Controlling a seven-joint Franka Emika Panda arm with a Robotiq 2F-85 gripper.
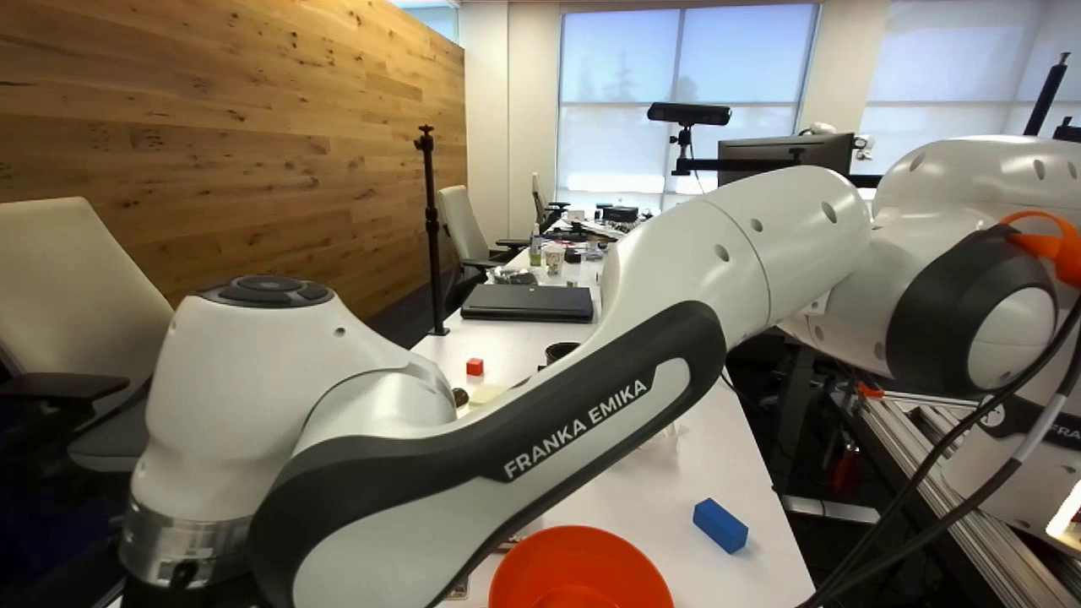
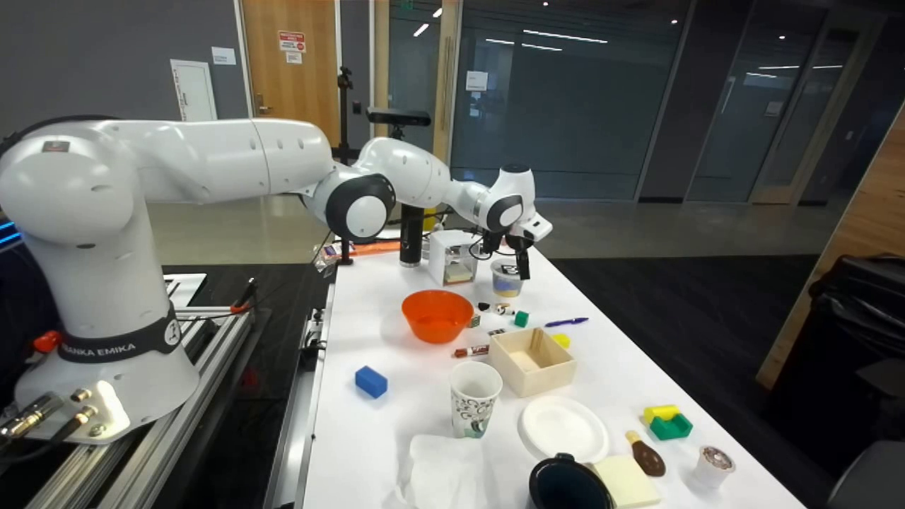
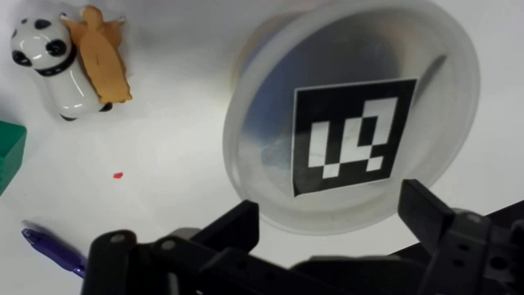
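My gripper is open, its two dark fingers spread at the near edge of a round plastic tub with a translucent lid (image 3: 265,196). A black-and-white square marker (image 3: 334,172) is stuck on the lid. No object shows held between the fingers; how far they are above the tub is hard to judge. In exterior view 2 the gripper (image 2: 519,270) points down at the tub (image 2: 506,287), at the table's far end. The hand is out of sight in exterior view 1, below the lower left edge.
A panda figure (image 3: 71,78) and an orange animal figure (image 3: 104,61) lie beside the tub, with a green block (image 3: 10,147) and purple pen (image 3: 54,250) farther off. A white box (image 2: 441,254), orange bowl (image 2: 437,315) and wooden box (image 2: 532,365) stand nearby. Bare table surrounds the blue block (image 2: 370,382).
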